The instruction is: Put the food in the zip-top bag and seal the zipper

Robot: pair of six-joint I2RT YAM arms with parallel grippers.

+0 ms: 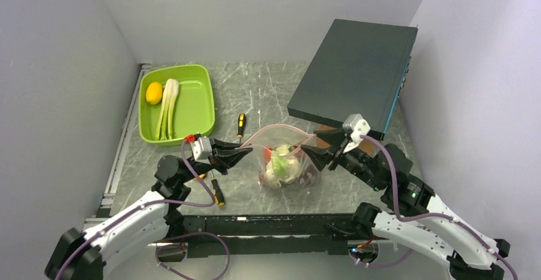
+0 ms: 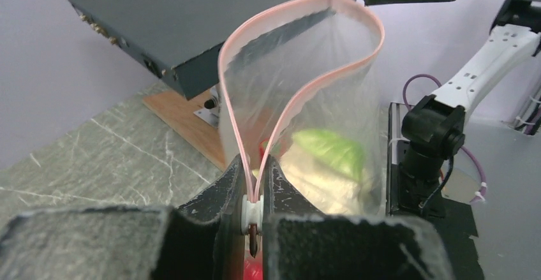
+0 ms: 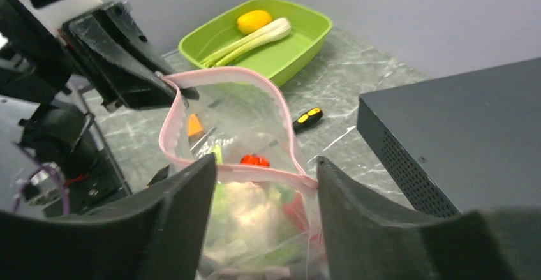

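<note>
A clear zip bag [image 1: 279, 170] with a pink zip rim hangs between my grippers, its mouth gaping wide. Pale and green vegetables [image 1: 281, 166] show inside it, with red pieces [image 3: 255, 161]. My left gripper is shut on one corner of the pink rim. At the opposite corner, my right gripper stands open; the rim runs between its parted fingers, its corner close to the right-hand finger [image 3: 338, 194]. Whether those fingers touch the bag cannot be told.
A green tray [image 1: 201, 111] at the back left holds a yellow fruit [image 1: 154, 93] and a pale-stalked vegetable [image 1: 168, 108]. Two screwdrivers lie on the counter, one with its handle [image 1: 241, 123] behind the left gripper. A large dark box [image 1: 357, 69] fills the back right.
</note>
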